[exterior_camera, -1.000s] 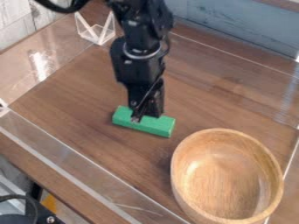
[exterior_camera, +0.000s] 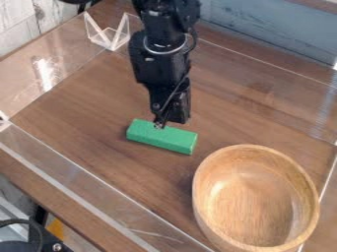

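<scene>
A black robot gripper points down just above a green rectangular block lying flat on the wooden table. Its fingertips are close over the block's upper part, and it looks shut, with nothing visible between the fingers. A round light wooden bowl sits at the lower right, apart from the block.
A clear plastic holder stands at the back left. The table is open to the left and behind the block. Transparent strips run along the front left edge, and a pale blue wall is at the back.
The gripper has risen slightly from lower over the green block. The block and bowl have stayed in place.
</scene>
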